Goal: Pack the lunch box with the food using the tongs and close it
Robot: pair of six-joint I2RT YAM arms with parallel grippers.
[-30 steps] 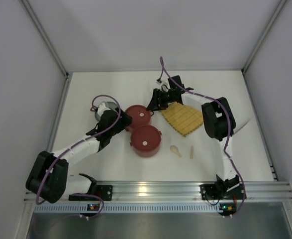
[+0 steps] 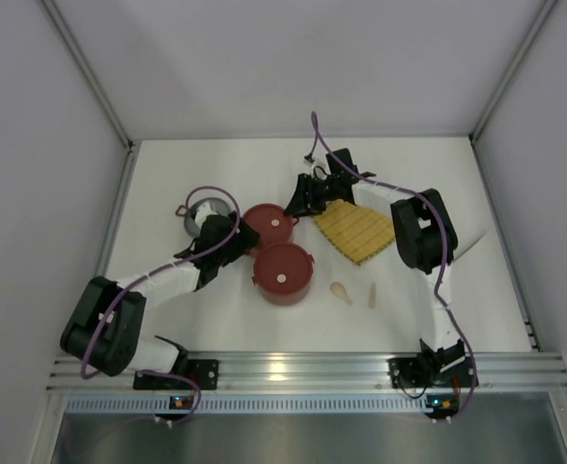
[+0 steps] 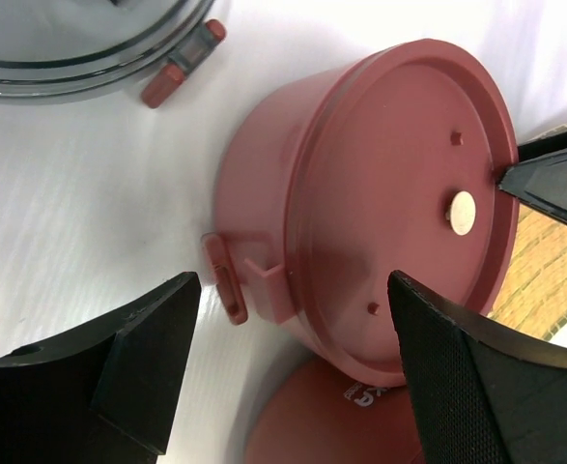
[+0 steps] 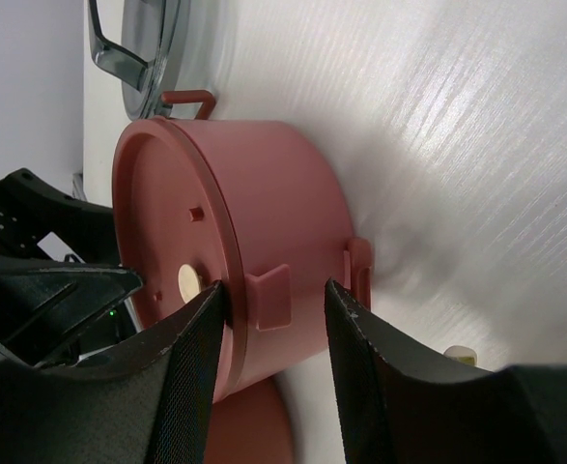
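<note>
A red lidded box [image 2: 274, 220] sits in the middle, with a second red box [image 2: 282, 274] just in front of it. My left gripper [image 2: 244, 235] hangs at the first box's left side, fingers apart around its near latch in the left wrist view, with nothing visible held. My right gripper [image 2: 297, 208] stands open at that box's right rim, fingertips either side of the rim and latch in the right wrist view; whether they touch it is unclear.
A grey lidded container [image 2: 192, 220] stands at the back left, partly hidden by my left arm. A yellow mat [image 2: 355, 234] lies right, with a wooden spoon [image 2: 339, 290] and a stick [image 2: 372, 296] in front. The table's back is otherwise clear.
My left arm has shifted slightly to the right and forward along the table, toward the red box. The right arm and boxes look unchanged.
</note>
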